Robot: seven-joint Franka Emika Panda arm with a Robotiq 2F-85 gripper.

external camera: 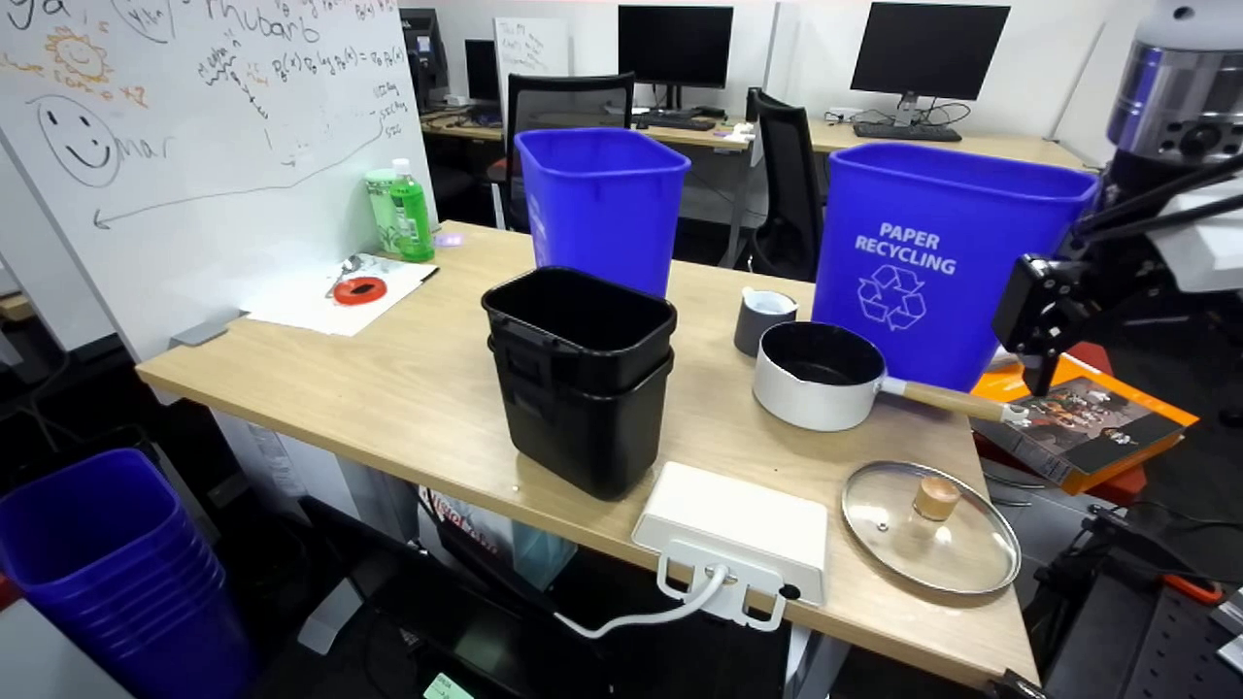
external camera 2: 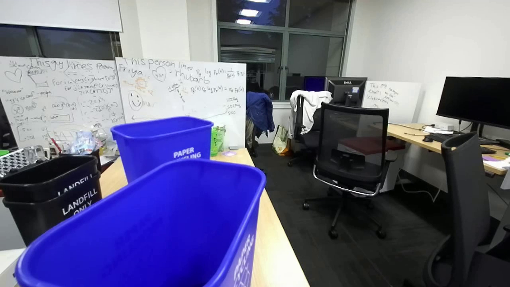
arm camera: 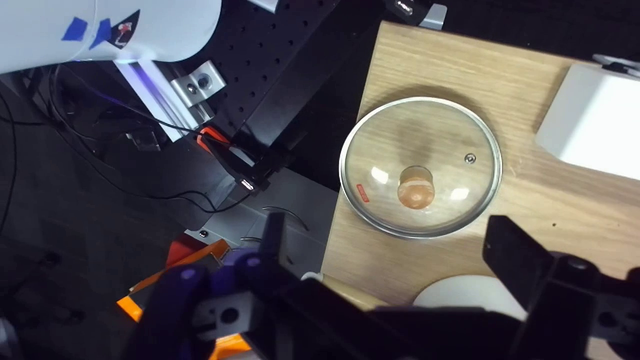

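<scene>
A glass lid (external camera: 897,542) with a wooden knob (external camera: 936,497) lies flat near the table's right front corner. In the wrist view the lid (arm camera: 384,141) shows whole, its knob (arm camera: 415,188) upward, beyond the spread fingertips. Behind the lid stands a white saucepan (external camera: 818,396), dark inside and uncovered, its wooden handle (external camera: 950,400) reaching past the table's right edge. My gripper (external camera: 1034,320) hangs above that handle, beside a blue recycling bin (external camera: 897,239). In the wrist view my gripper is open, and nothing sits between its fingers.
Stacked black bins (external camera: 583,408) stand mid-table, with another blue bin (external camera: 600,198) behind. A white box (external camera: 740,530) lies left of the lid, and a grey mug (external camera: 763,322) is behind the saucepan. An orange book (external camera: 1084,419) lies beyond the right edge. The table's left part is mostly clear.
</scene>
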